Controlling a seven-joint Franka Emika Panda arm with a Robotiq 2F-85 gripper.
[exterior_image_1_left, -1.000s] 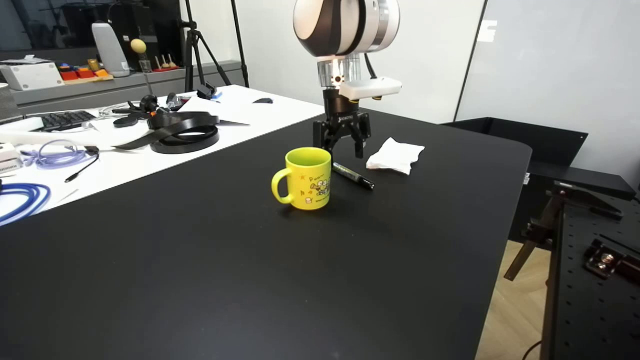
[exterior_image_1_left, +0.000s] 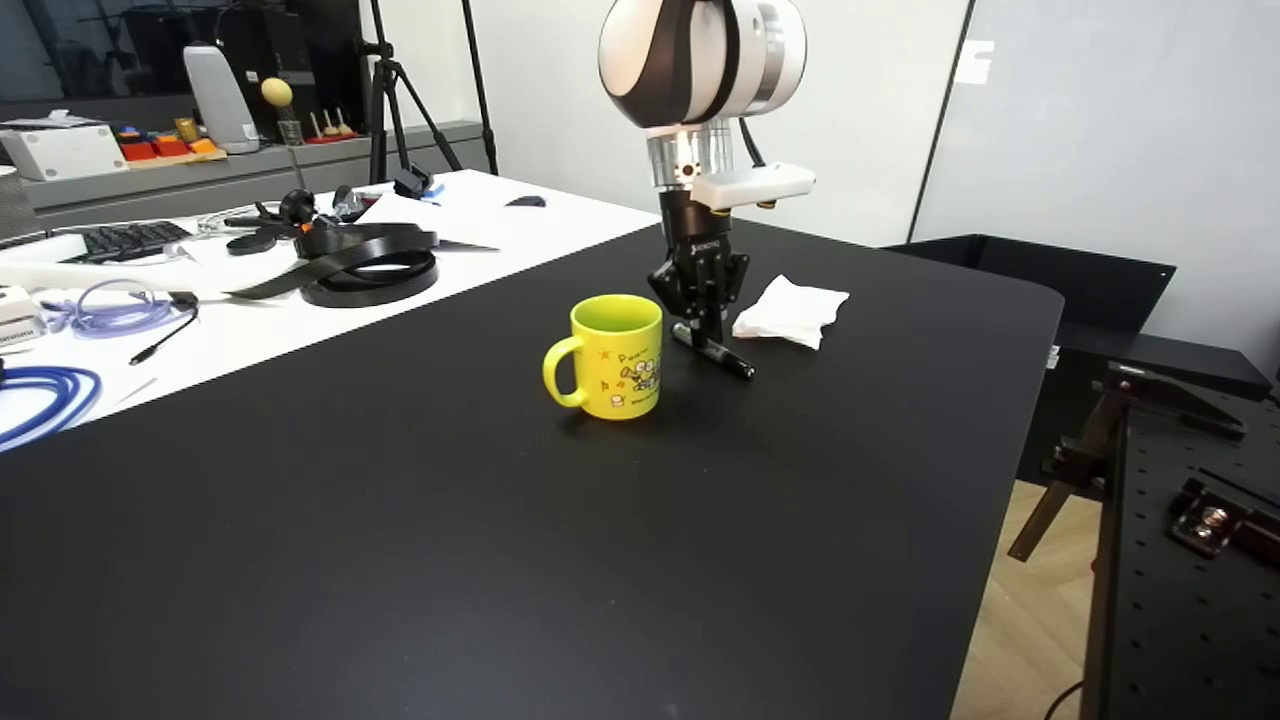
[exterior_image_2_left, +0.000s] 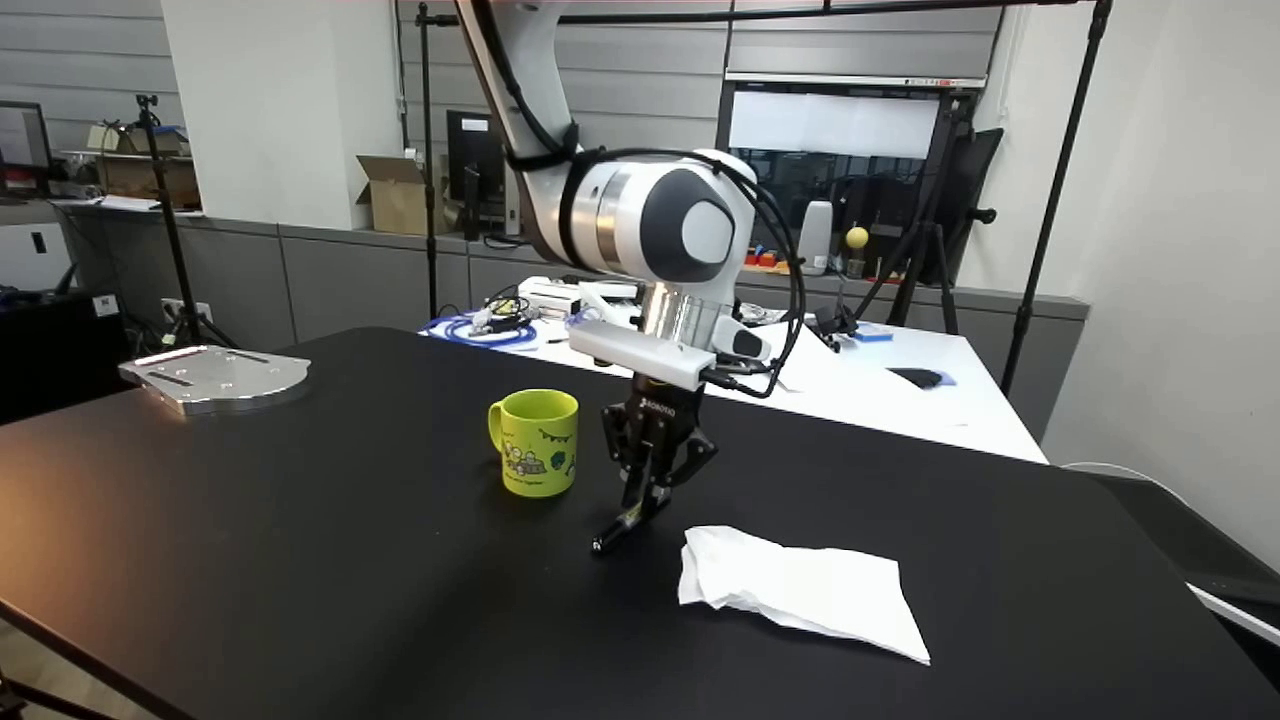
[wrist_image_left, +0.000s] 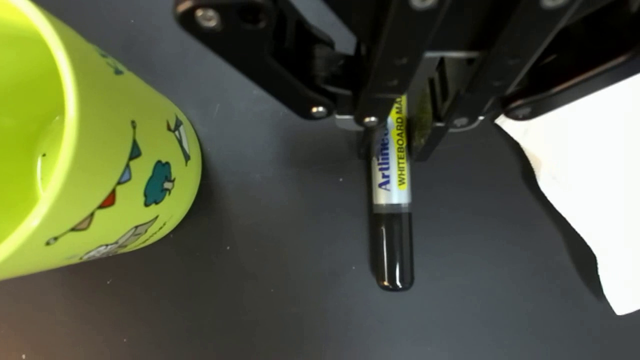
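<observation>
A whiteboard marker (wrist_image_left: 393, 240) with a black cap and a silver and yellow label lies at the black table's surface. My gripper is shut on its barrel, one finger on either side; the capped end sticks out. The marker's far end is hidden under the gripper in the wrist view. Beside it stands a yellow-green mug (exterior_image_1_left: 615, 360), upright and empty as far as its inside shows, with its handle turned away from the gripper (exterior_image_1_left: 710, 330). In the second exterior view the marker (exterior_image_2_left: 618, 528) slants down from the fingers, close to the tabletop.
A crumpled white tissue (exterior_image_2_left: 804, 588) lies on the other side of the gripper from the mug. The black table (exterior_image_1_left: 420, 540) is bare across its front. A metal plate (exterior_image_2_left: 216, 378) rests at the table's far left in the second exterior view.
The gripper has come down and its fingers, open a second ago, are shut around the marker. The marker has shifted very slightly. Mug and tissue are where they were.
</observation>
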